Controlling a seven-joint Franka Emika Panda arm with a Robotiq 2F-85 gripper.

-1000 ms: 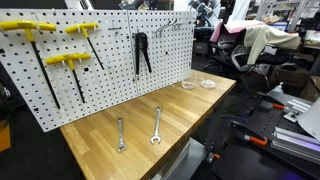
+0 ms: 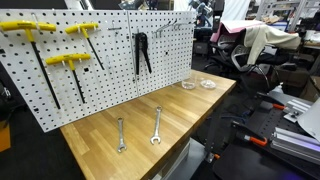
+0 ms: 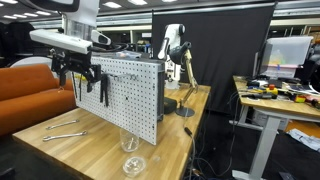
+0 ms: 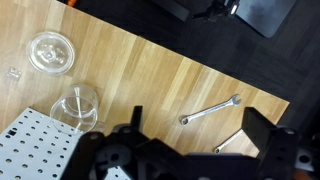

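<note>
My gripper stands open over the wooden table, its dark fingers wide apart and nothing between them. In exterior view 2 the gripper [image 3: 77, 79] hangs in front of the pegboard, well above the tabletop. Two silver wrenches lie on the wood: a longer wrench [image 2: 156, 125] and a shorter wrench [image 2: 121, 135] to its left. From the wrist, one wrench [image 4: 210, 108] shows whole ahead of the fingers, while the other wrench [image 4: 228, 141] is partly hidden by the right finger. Exterior view 1 does not show the gripper.
A white pegboard [image 2: 108, 72] rises along the table's back, carrying yellow-handled hex keys [image 2: 70, 60] and black-handled pliers [image 2: 142, 52]. A clear glass container [image 3: 129, 142] and a shallow glass dish [image 3: 134, 165] sit toward the far end. Bare wood [image 4: 140, 75] lies between dish and wrenches.
</note>
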